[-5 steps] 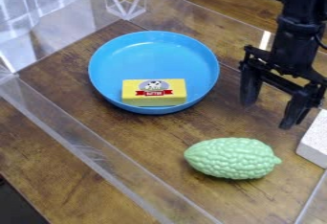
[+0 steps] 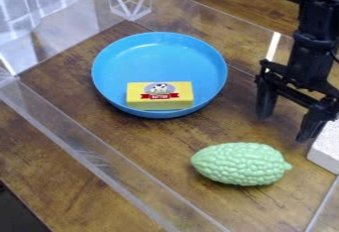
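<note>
A blue round tray [image 2: 176, 52] rests on the wooden surface, holding a yellow butter box [image 2: 159, 94] near its front. A pale green bumpy gourd [image 2: 241, 164] lies in the front right of the floor. My black gripper [image 2: 287, 113] hangs low at the right, to the right of the tray and above and behind the gourd, its fingers spread apart with nothing visible between them.
A white block [image 2: 326, 149] sits at the right edge, just beside the gripper. Clear plastic walls [image 2: 54, 124] border the workspace. Bare wood lies left of the gourd and in front of the tray.
The gripper has shifted slightly right over the last second, toward the white block. The tray, butter box and gourd have not moved.
</note>
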